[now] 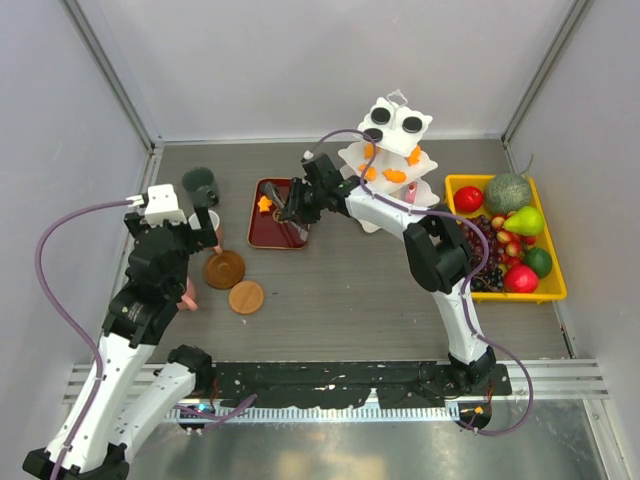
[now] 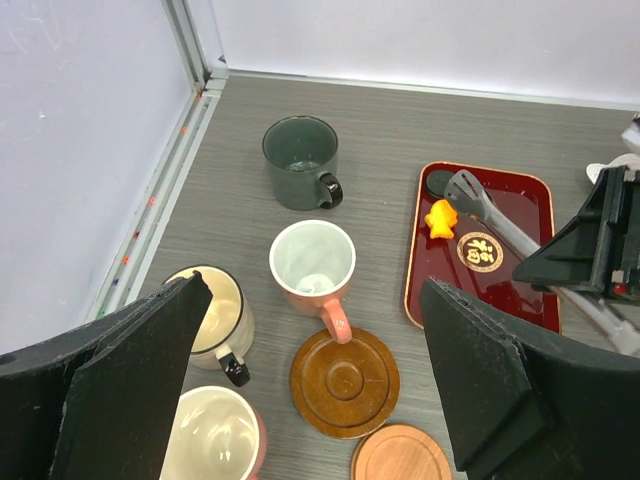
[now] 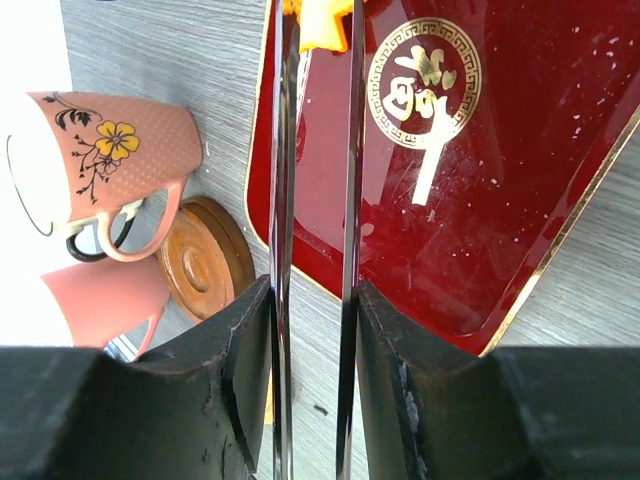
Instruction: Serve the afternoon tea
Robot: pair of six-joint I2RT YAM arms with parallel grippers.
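My right gripper (image 1: pixel 290 208) is shut on metal tongs (image 2: pixel 508 234), which slant over a dark red tray (image 2: pixel 487 308). Their tips hang above the tray's far left part, by an orange treat; in the right wrist view orange shows between and around the tong arms, but I cannot tell if they grip it. A dark round treat (image 2: pixel 440 184) lies beside the orange one. Over the mugs on the left, my left gripper stands open and empty. Below it are a pink-and-white mug (image 2: pixel 312 262) and a cream mug (image 2: pixel 222 318).
A dark green mug (image 2: pixel 300 163) stands behind. Brown (image 2: pixel 345 384) and lighter (image 2: pixel 402 456) wooden coasters lie in front. A white tiered stand (image 1: pixel 368 157) bearing treats is right of the tray; a yellow fruit basket (image 1: pixel 555 282) is farther right. The table's middle front is bare.
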